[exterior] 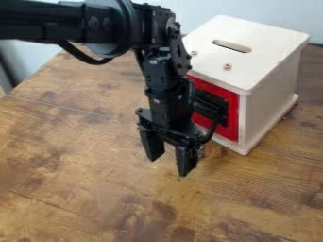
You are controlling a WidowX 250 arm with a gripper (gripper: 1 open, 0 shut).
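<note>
My black gripper (168,156) hangs above the bare wooden table, in front and to the left of a light wooden box (265,95). Its two fingers point down and stand apart, with nothing visible between them. The box has a slot in its top, two small knobs and a red panel (226,129) on the side facing me, partly hidden behind my arm.
The wooden tabletop (89,189) is clear in front and to the left. The box occupies the back right, with the table's far edge and a pale wall behind at the upper left.
</note>
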